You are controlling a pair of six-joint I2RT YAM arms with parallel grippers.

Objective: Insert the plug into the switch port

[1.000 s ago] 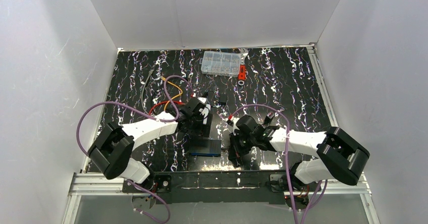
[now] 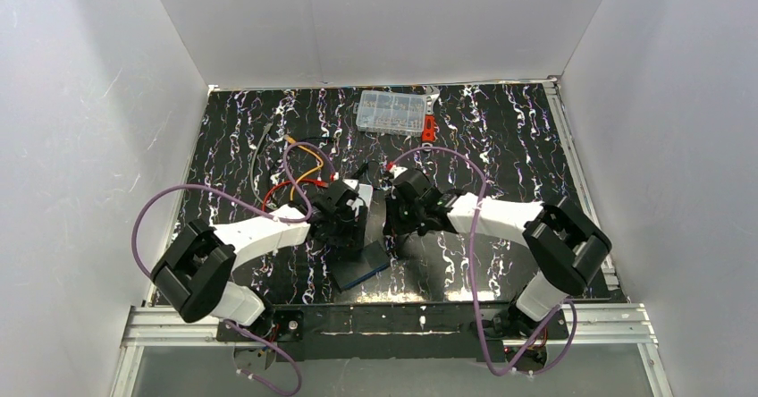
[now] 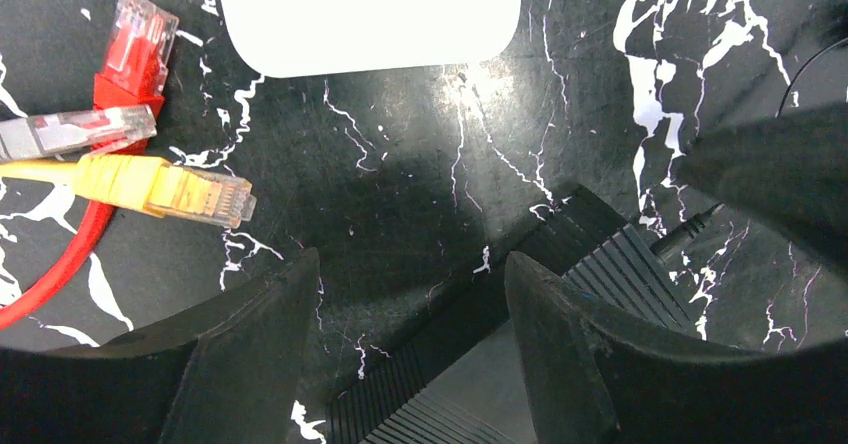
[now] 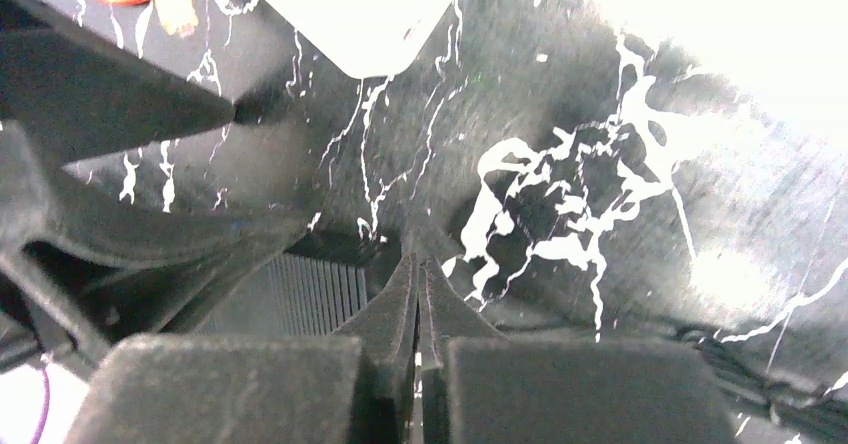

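A dark box with a ridged top, seemingly the switch (image 2: 360,267), lies slanted near the table's front. In the left wrist view a black plug (image 3: 688,234) on a thin cable meets the far right end of the box (image 3: 620,264); how deep it sits cannot be told. My left gripper stands open above the box, with nothing held between its fingers. My right gripper has its fingertips together beside the box's end, and nothing shows between them. Any port openings are hidden.
A white rounded object (image 3: 370,14) lies behind the box. Yellow (image 3: 165,186), red (image 3: 130,84) and grey (image 3: 80,132) cable ends lie to the left. A clear parts case (image 2: 391,112) and red-handled wrench (image 2: 428,129) are at the back. The table's right side is mostly clear.
My right gripper has moved left and away from the front edge, close to the left one. The box has turned from straight to slanted, its right end swinging back. The left arm has shifted slightly.
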